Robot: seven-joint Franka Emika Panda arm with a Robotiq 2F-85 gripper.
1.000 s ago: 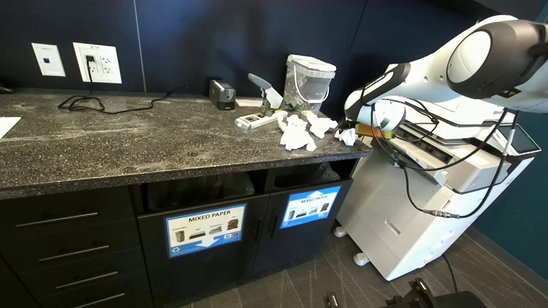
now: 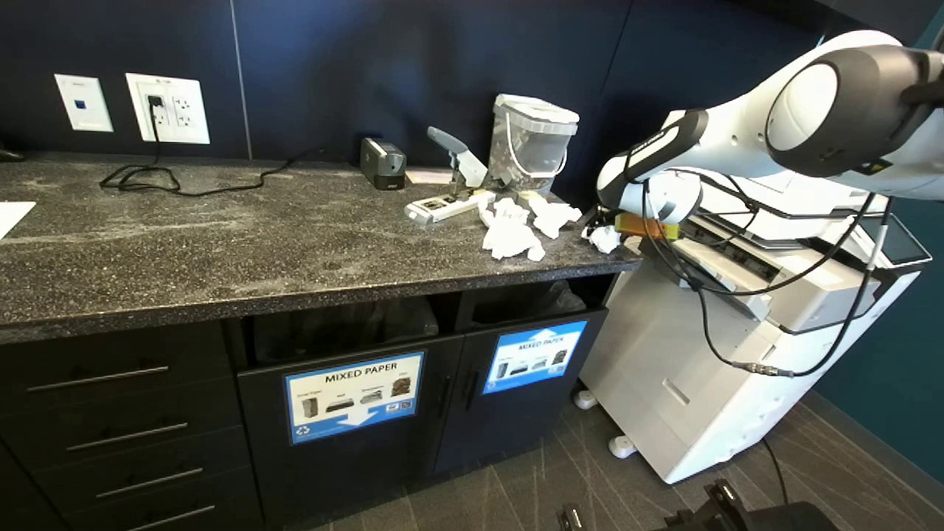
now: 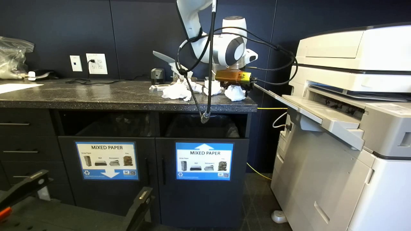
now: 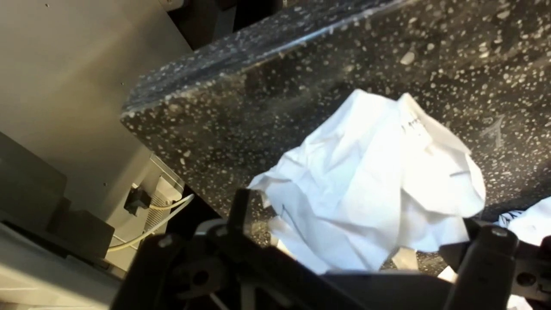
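Note:
A crumpled white paper ball [image 4: 372, 175] lies near the right-hand corner of the dark speckled counter [image 4: 206, 144]. My gripper is open, with one dark finger to the left of this ball and the other to its right in the wrist view. Whether either finger touches the paper I cannot tell. From outside, the same paper ball [image 3: 235, 93] shows just under the hand. Two other crumpled papers, one larger [image 2: 511, 233] and one smaller [image 2: 553, 216], rest on the counter to its left.
Behind the papers stand a stapler [image 2: 449, 205] and a clear lidded bucket [image 2: 532, 141]. A printer [image 3: 331, 161] is close on the right, its tray [image 3: 308, 106] reaching towards the counter. Below are two mixed-paper bin openings [image 3: 202, 125]. The counter's left half is mostly clear.
In exterior view 1, the hand has shifted slightly to the right, and the paper ball beside it has moved a little right and down. The other papers have stayed put.

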